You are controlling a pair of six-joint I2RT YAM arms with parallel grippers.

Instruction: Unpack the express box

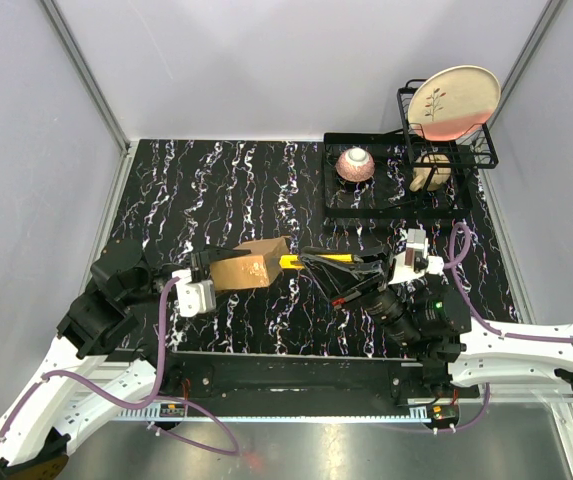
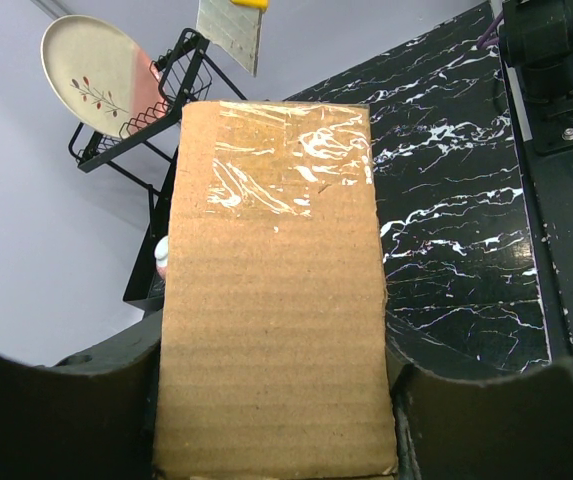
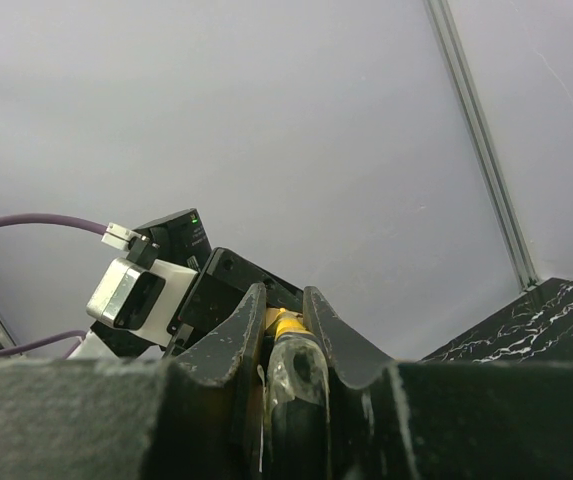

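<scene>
A small brown cardboard box (image 1: 251, 265) is held above the table, with my left gripper (image 1: 228, 268) shut on it. In the left wrist view the box (image 2: 274, 300) fills the space between the fingers, clear tape (image 2: 286, 160) shining across its far end. My right gripper (image 1: 316, 266) is shut on a yellow cutter (image 1: 291, 262) that points left at the box's taped end. Past that end, the left wrist view shows the cutter's metal blade (image 2: 230, 32), apart from the tape. The right wrist view shows the cutter (image 3: 294, 370) pinched between dark fingers; the box is mostly hidden there.
A black dish rack (image 1: 328, 190) stands at the back right, holding a pink bowl (image 1: 355, 165), a beige cup (image 1: 430, 172) and a large plate (image 1: 453, 103). The black marbled table (image 1: 196, 190) is bare at the back left. White walls enclose the sides.
</scene>
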